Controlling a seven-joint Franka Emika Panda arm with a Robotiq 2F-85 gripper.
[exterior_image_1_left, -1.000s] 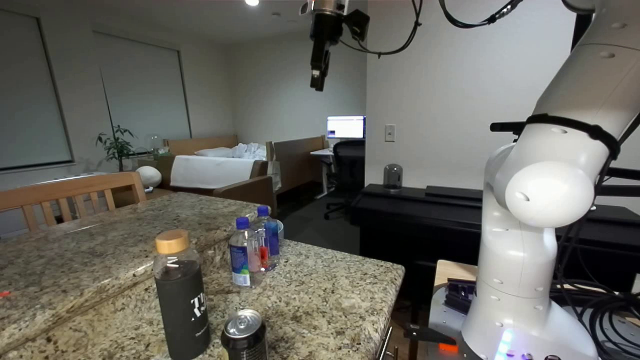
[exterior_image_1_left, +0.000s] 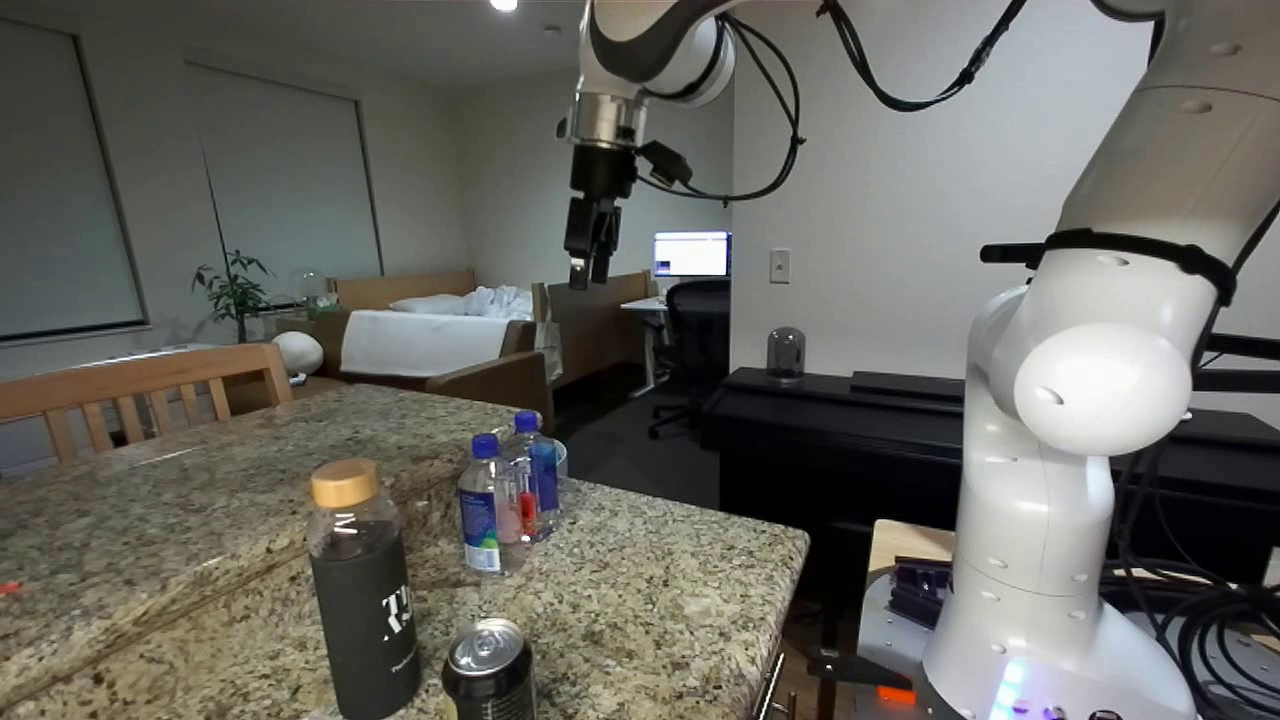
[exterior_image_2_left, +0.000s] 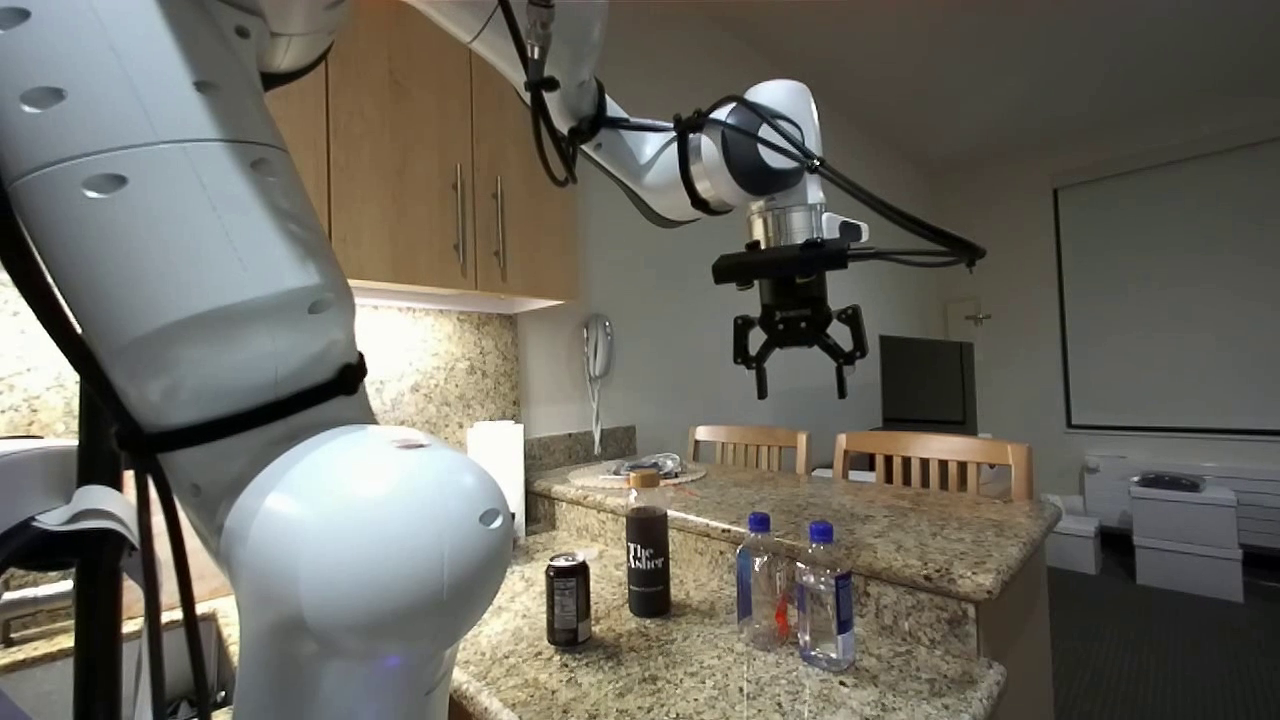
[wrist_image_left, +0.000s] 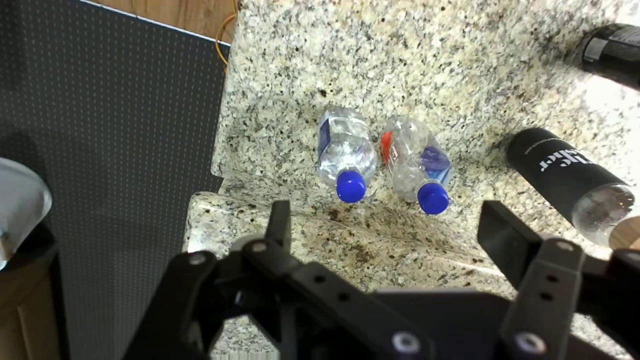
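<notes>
My gripper (exterior_image_2_left: 801, 396) hangs open, well above the counter, its two fingers wide apart and nothing between them. Below it in the wrist view, two clear plastic bottles with blue caps stand side by side: one bottle (wrist_image_left: 346, 147) on the left and another bottle (wrist_image_left: 414, 159) with a red mark on its side. A black bottle (exterior_image_2_left: 648, 564) with a wooden cap stands upright near them. Beside that is a dark can (exterior_image_2_left: 567, 600). In the first exterior view the gripper (exterior_image_1_left: 588, 286) is high over the far side of the counter.
A raised granite ledge (exterior_image_2_left: 840, 516) runs directly behind the bottles. Chairs (exterior_image_2_left: 936, 462) stand beyond it. The lower counter (exterior_image_1_left: 672, 564) has bare room toward its near corner, and its edge drops to dark floor (wrist_image_left: 120, 120).
My gripper has come down and shifted left in the first exterior view. The bottles and the can stand where they were.
</notes>
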